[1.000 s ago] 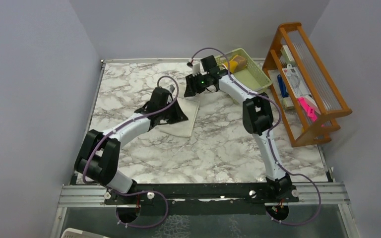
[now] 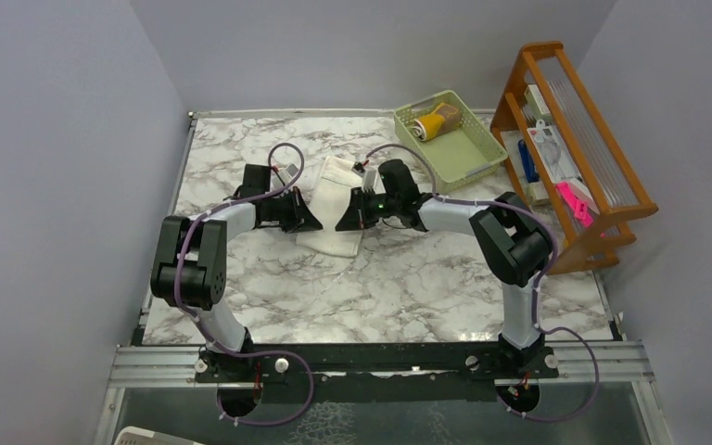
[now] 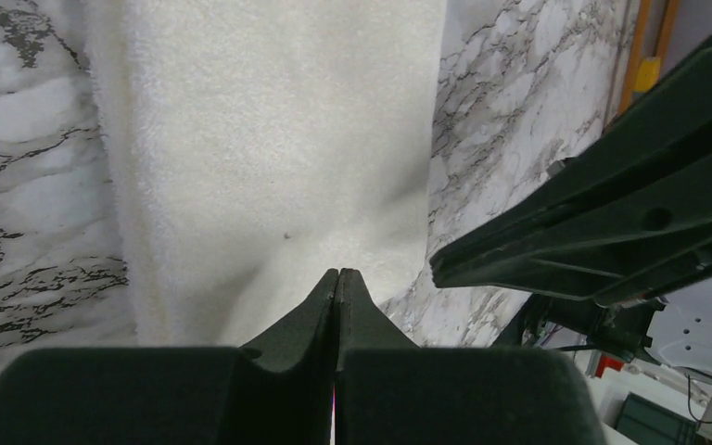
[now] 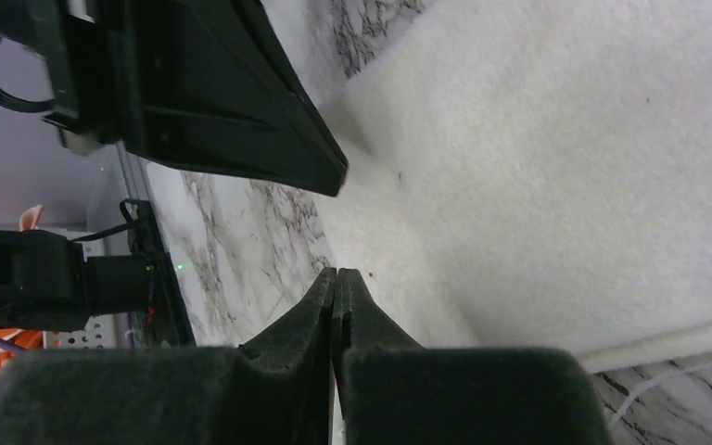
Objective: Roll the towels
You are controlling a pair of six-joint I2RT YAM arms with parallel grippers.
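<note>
A white towel [image 2: 332, 243] lies folded flat on the marble table, with thicker folded edges showing in both wrist views [image 3: 278, 139] [image 4: 556, 185]. My left gripper [image 2: 314, 226] is over its left part, shut, with nothing visible between the fingertips. Opposite it, my right gripper [image 2: 345, 225] is over the towel's right part, also shut and empty as far as shows [image 4: 336, 278]. The two grippers face each other a short way apart, hiding part of the towel from above.
A green basket [image 2: 468, 158] with yellow and brown rolled items [image 2: 436, 120] stands at the back right. A wooden rack [image 2: 593, 111] of assorted objects lines the right side. The table's front is clear marble [image 2: 371, 297].
My right gripper has come down from the back, near the basket, to the towel's right part. My left gripper has drawn back leftward from the towel's middle. More of the towel's middle shows.
</note>
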